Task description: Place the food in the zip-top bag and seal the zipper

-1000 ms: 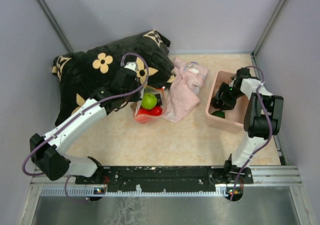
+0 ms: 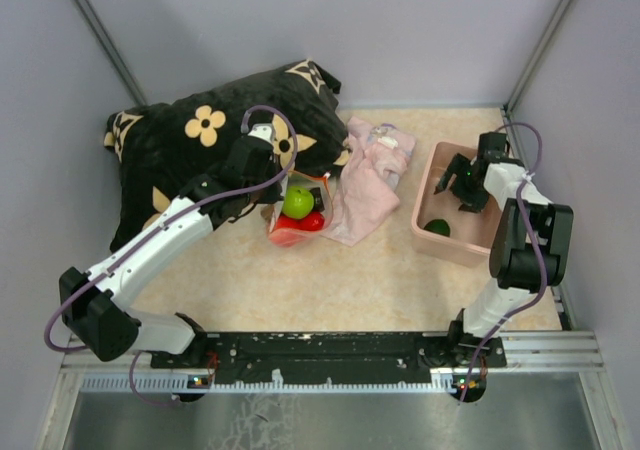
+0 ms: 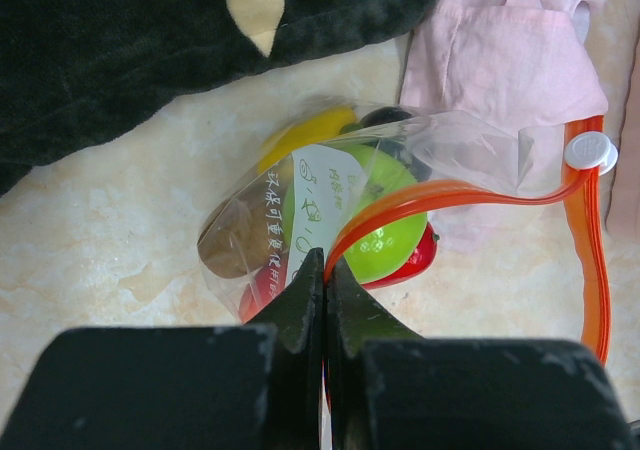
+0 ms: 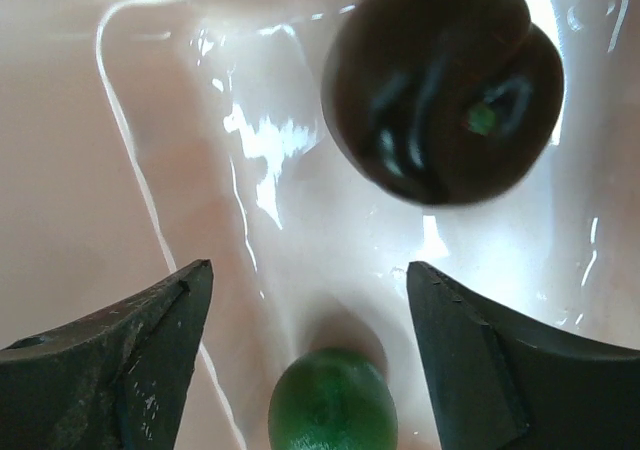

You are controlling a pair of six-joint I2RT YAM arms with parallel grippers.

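Note:
The clear zip top bag (image 3: pixel 470 145) with an orange zipper rim (image 3: pixel 585 225) and white slider (image 3: pixel 590 151) stands open left of centre. Inside it are a green apple (image 2: pixel 298 202), red food (image 2: pixel 312 221) and, in the left wrist view, a yellow piece (image 3: pixel 305 133). My left gripper is shut on the bag's orange rim. Over the pink bin (image 2: pixel 427 240), my right gripper stands open with nothing between its fingertips. In the right wrist view, a dark brown round food (image 4: pixel 430 85) lies beyond them and a green food (image 4: pixel 333 405) below.
A pink cloth (image 2: pixel 368 185) lies between bag and bin. Behind the bag rests a large dark cushion (image 2: pixel 200 140) with yellow flowers. The tabletop (image 2: pixel 350 290) in front is bare.
My right gripper's fingers have spread apart over the bin, and its arm has shifted slightly to the right. The left arm and the bag have stayed still.

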